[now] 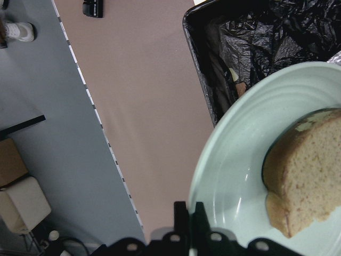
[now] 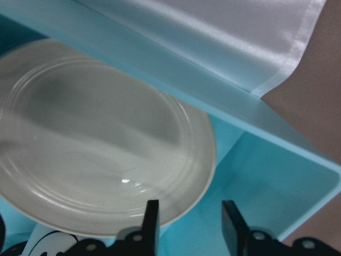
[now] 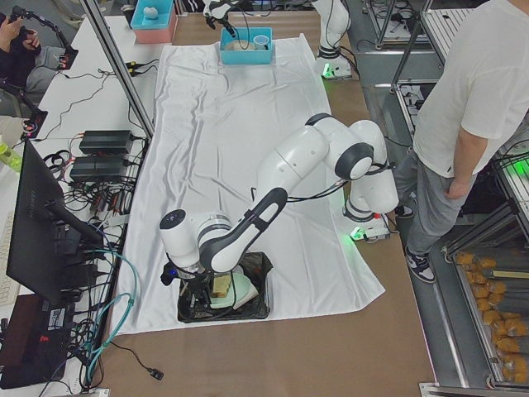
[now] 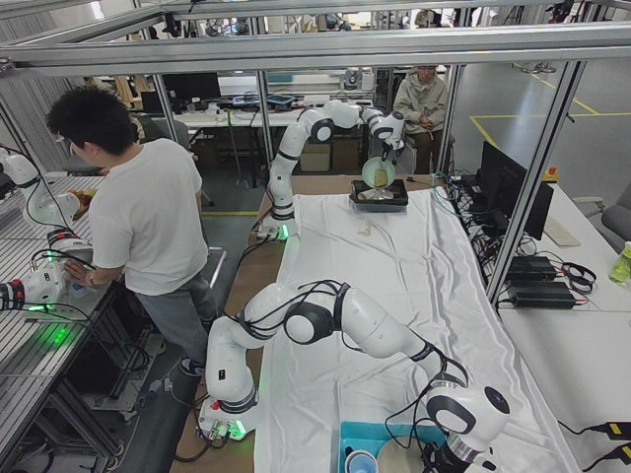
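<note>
My left gripper is shut on the rim of a pale green plate (image 1: 229,176), held tilted above a black-lined bin (image 1: 266,32). A slice of bread (image 1: 303,170) sits on the plate. In the right camera view the plate (image 4: 385,163) faces the camera over the bin (image 4: 378,197). My right gripper is open over a light blue bin (image 2: 277,181) at the edge of an off-white oval plate (image 2: 101,133), with nothing seen between its fingers.
A white cloth (image 3: 231,124) covers the middle of the table and is largely clear. A monitor (image 3: 45,231) and cables stand along the left side. A man (image 3: 455,107) stands beside the table.
</note>
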